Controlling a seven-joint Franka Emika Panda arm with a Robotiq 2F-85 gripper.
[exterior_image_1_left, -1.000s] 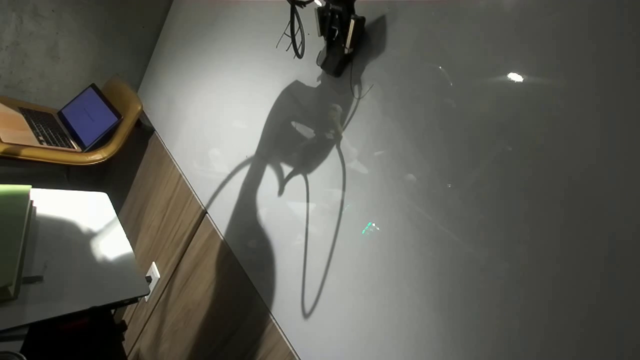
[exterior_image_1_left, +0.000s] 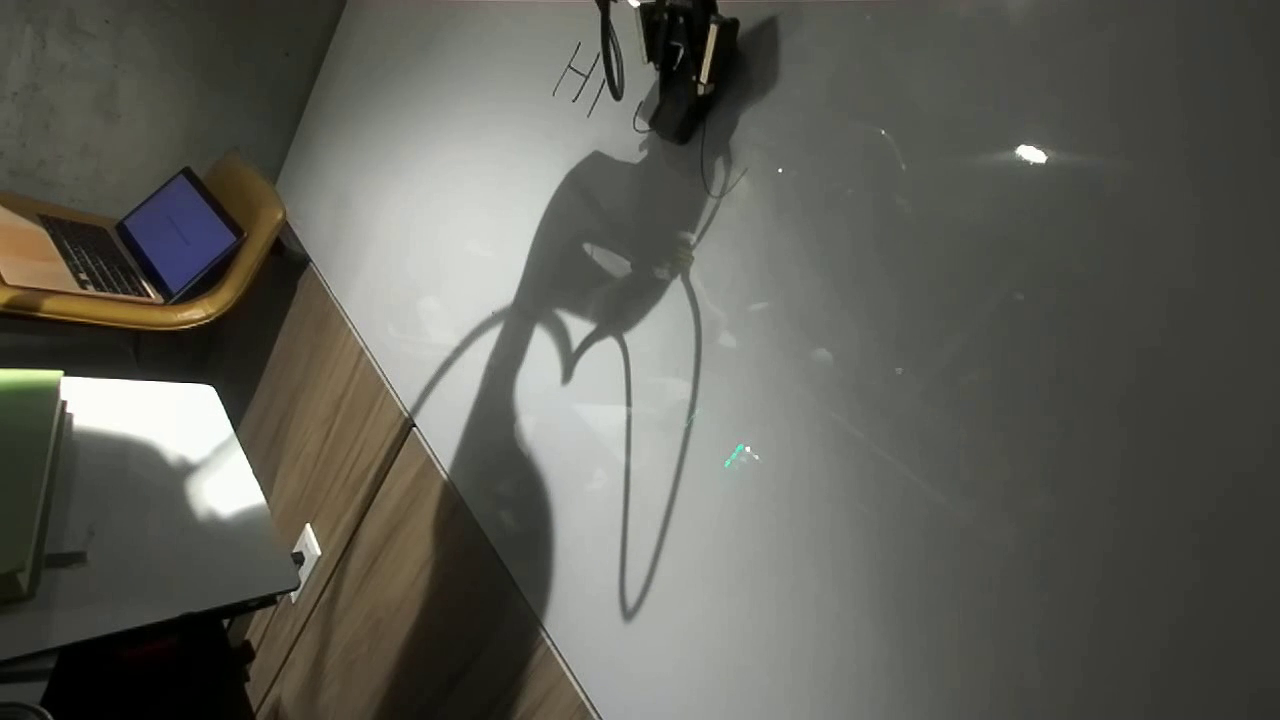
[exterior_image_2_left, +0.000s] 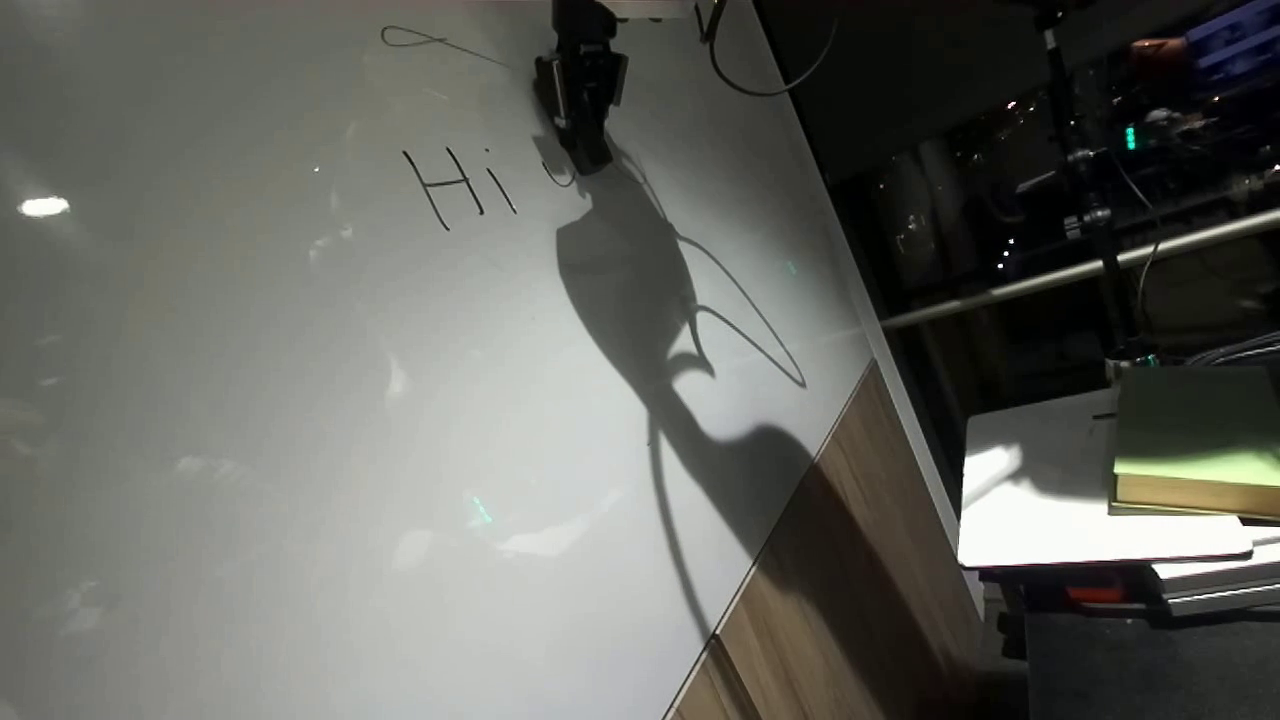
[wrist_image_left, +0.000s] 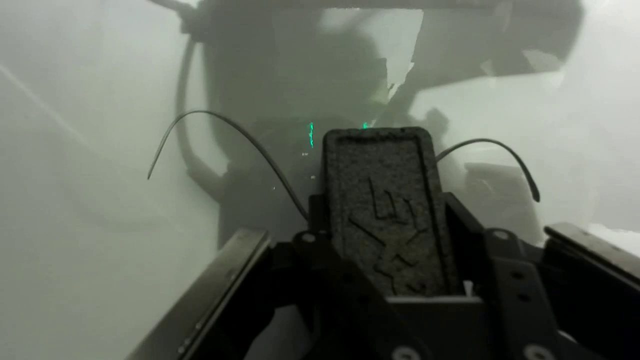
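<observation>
In the wrist view a dark grey block-like eraser (wrist_image_left: 390, 204), with scratches on its face, sits between the fingers of my shut gripper. From exterior view 2 my gripper (exterior_image_2_left: 584, 114) is at the top of the whiteboard (exterior_image_2_left: 300, 480), with the eraser's dark end (exterior_image_2_left: 590, 156) at or very near the board; contact cannot be made out. To the left of it stands the handwritten "Hi" (exterior_image_2_left: 450, 184). A curved marker line (wrist_image_left: 240, 129) runs out from under the eraser on the left, and a shorter curve (wrist_image_left: 498, 144) shows on the right.
A looped line (exterior_image_2_left: 414, 38) is drawn near the board's top. Wood panels (exterior_image_1_left: 324, 396) border the board. A chair (exterior_image_1_left: 246, 204) with a laptop (exterior_image_1_left: 144, 240) and a small table (exterior_image_1_left: 156, 504) stand off the board. Most of the board is bare, crossed by the arm's shadow.
In exterior view 1 my gripper and the eraser have shifted slightly up and right. A short curve of line now shows left of the eraser, and the hanging cable uncovers more of the "Hi".
</observation>
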